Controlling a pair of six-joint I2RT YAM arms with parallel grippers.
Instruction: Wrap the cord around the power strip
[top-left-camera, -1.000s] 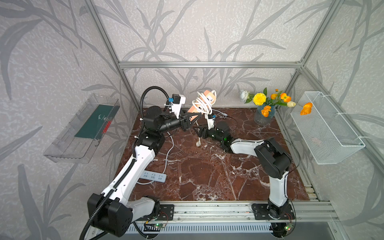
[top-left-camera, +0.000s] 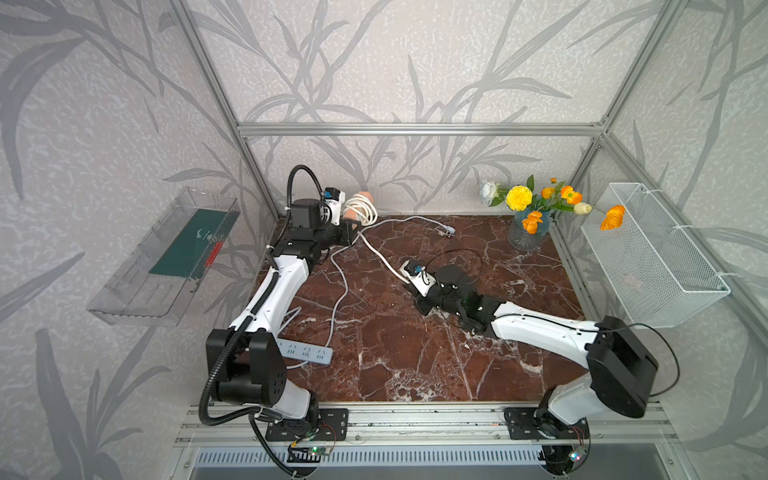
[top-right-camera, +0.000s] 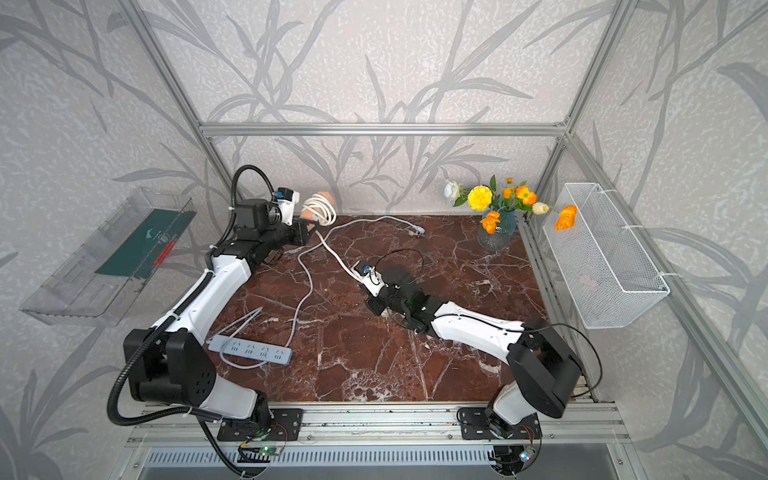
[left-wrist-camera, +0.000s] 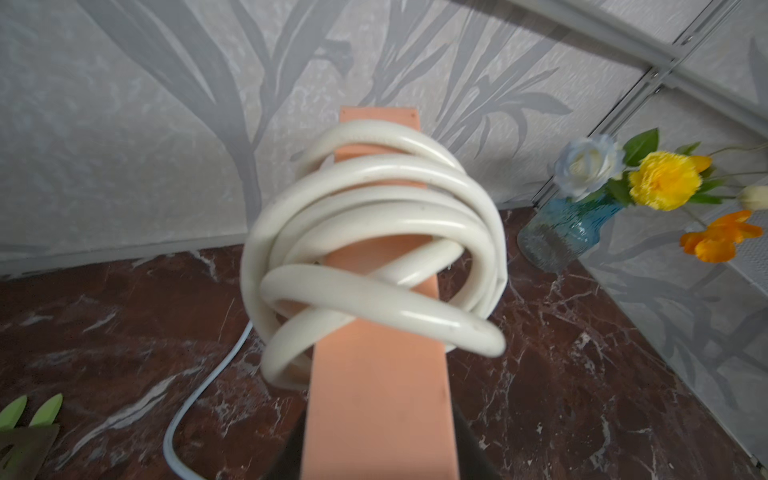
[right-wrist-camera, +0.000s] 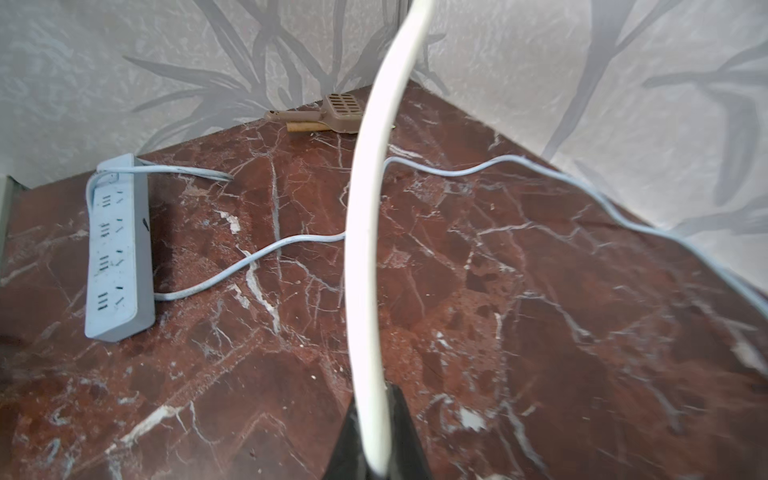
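The orange power strip (left-wrist-camera: 380, 392) is gripped by my left gripper (top-left-camera: 354, 230), raised at the back left. Several loops of thick white cord (left-wrist-camera: 384, 212) wrap around it, some crossing at the front. From the loops a straight length of the cord (top-left-camera: 382, 260) runs down and right to my right gripper, which is shut on it. In the right wrist view this cord (right-wrist-camera: 364, 240) rises from between the fingers toward the top of the picture. The cord's free end is not visible.
A light blue power strip (right-wrist-camera: 120, 248) lies at the front left, its thin cord (top-left-camera: 344, 288) trailing to a plug (top-left-camera: 448, 231) at the back. A brown slotted scoop (right-wrist-camera: 340, 113) lies at the left. A flower vase (top-left-camera: 528, 232) stands back right. The table's middle front is clear.
My left gripper has swung left with the orange strip. My right gripper has come forward and right. The cord between the arms is now drawn straight.
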